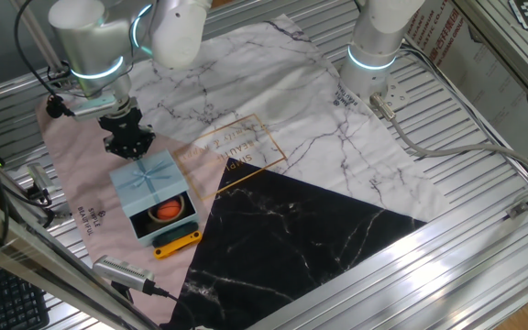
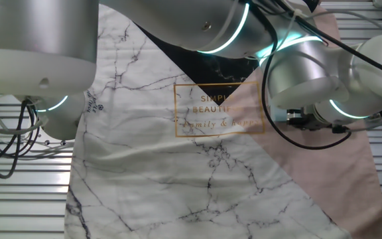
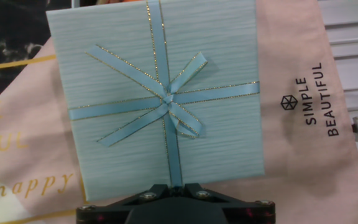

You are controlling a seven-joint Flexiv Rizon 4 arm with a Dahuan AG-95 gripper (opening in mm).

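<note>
A light-blue gift box (image 1: 183, 225) stands on the pink part of the cloth. Its lid (image 3: 216, 134), tied with a blue ribbon bow (image 3: 168, 99), covers the rear part, leaving the front side uncovered. Inside that opening show an orange ball (image 1: 168, 210) and a tan ring around it. My black gripper is at the lid's rear edge, fingertips close together where the ribbon meets that edge. It looks shut; whether the lid edge is pinched between the tips is hidden. From the side, the gripper (image 1: 130, 152) is just behind the lid.
A yellow-and-black tool (image 1: 177, 245) lies against the box's front side. A grey device (image 1: 124, 273) with a cable is nearer the front edge. White marble cloth (image 1: 328, 156) and black marble cloth (image 1: 273, 243) are bare to the right. My arm's base (image 1: 371, 60) stands at the back.
</note>
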